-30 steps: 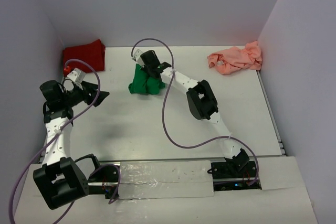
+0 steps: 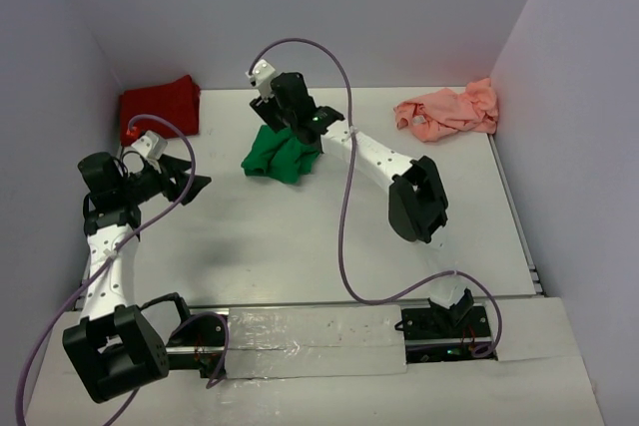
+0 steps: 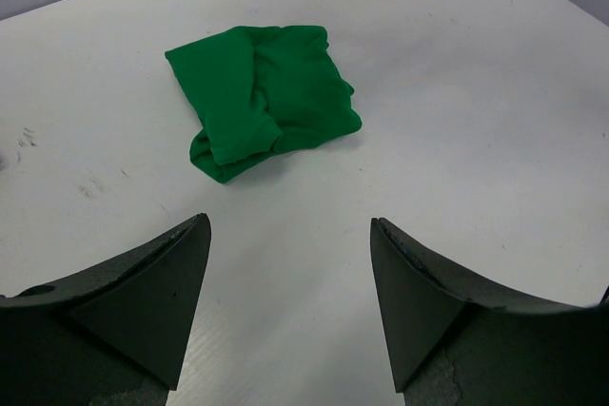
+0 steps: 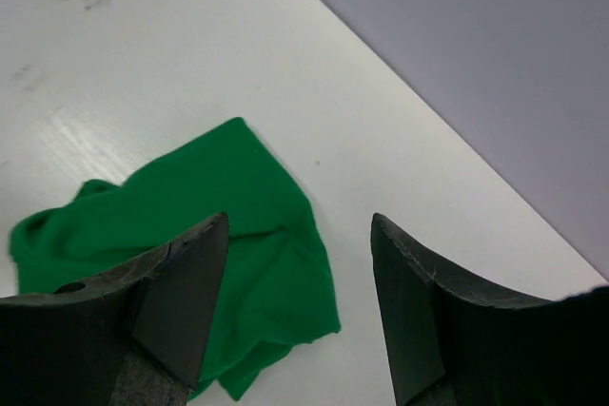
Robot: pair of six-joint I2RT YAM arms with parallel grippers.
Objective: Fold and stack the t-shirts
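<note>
A crumpled green t-shirt [image 2: 280, 157] [image 3: 266, 92] [image 4: 171, 197] lies on the white table at the middle back. My right gripper [image 2: 272, 115] hovers over it, open and empty; the right wrist view shows the shirt below its fingers. My left gripper [image 2: 185, 179] is at the left side, open, with bare table between its fingers. A folded red t-shirt [image 2: 160, 107] lies at the back left corner, and a crumpled pink t-shirt [image 2: 445, 112] at the back right.
The table [image 2: 270, 246] is clear across the front and right middle. Walls bound it at the back, left and right. Purple cables arch over both arms.
My right gripper has risen off the green t-shirt and moved slightly toward the back, uncovering more of it. The left arm is practically still.
</note>
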